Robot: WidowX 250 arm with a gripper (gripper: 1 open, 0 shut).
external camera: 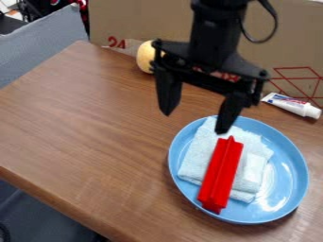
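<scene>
My black gripper (195,109) hangs open over the middle of the table, its two fingers spread apart with nothing seen between them, just above and left of a blue plate (284,203). On the plate lies a folded white cloth (199,152), and across the cloth a long red object (220,175) lies lengthwise, toward the plate's front.
A toothpaste tube (292,104) lies at the back right before a cardboard wall (120,19). A yellow object (146,57), partly hidden by my gripper, stands at the back. The left of the wooden table (82,123) is clear. A grey edge (38,47) borders the left.
</scene>
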